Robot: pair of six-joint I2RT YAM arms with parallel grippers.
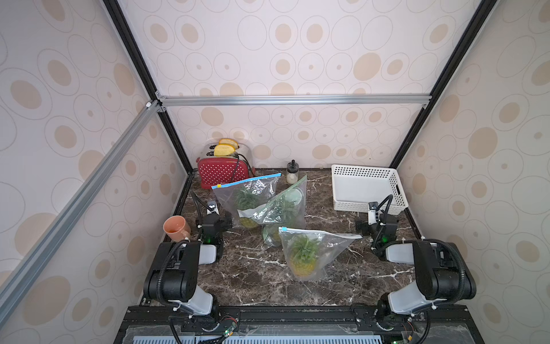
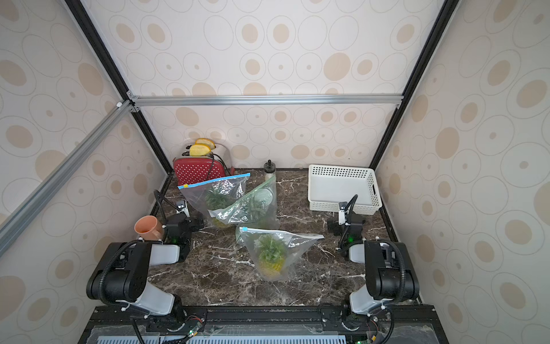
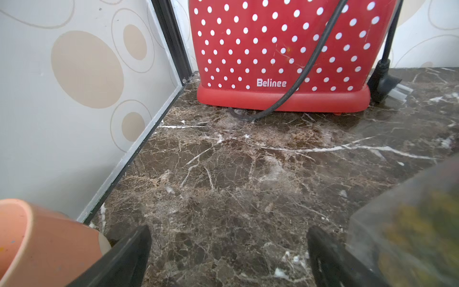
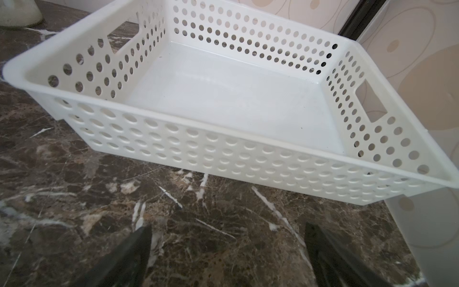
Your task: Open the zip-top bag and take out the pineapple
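Nearest the front of the table lies a clear zip bag [image 1: 329,252] with a pineapple [image 1: 303,261] inside; its zip edge runs along the top, a blue slider [image 1: 283,229] at the left end. Behind it are a blue-edged bag [image 1: 260,186] and a green-tinted bag [image 1: 295,200], overlapping, with leafy green contents. My left gripper is open and empty, between the orange cup and the bags. Over bare table in front of the white basket, my right gripper also stands open, nothing between its fingers. Both are apart from the front bag.
An empty white basket [image 4: 210,138] fills the back right. The red dotted toaster [image 3: 282,52] stands at the back left, a small jar [image 1: 292,172] right of it. The orange cup [image 1: 177,228] is beside my left arm. Bare marble [image 1: 246,281] shows along the front.
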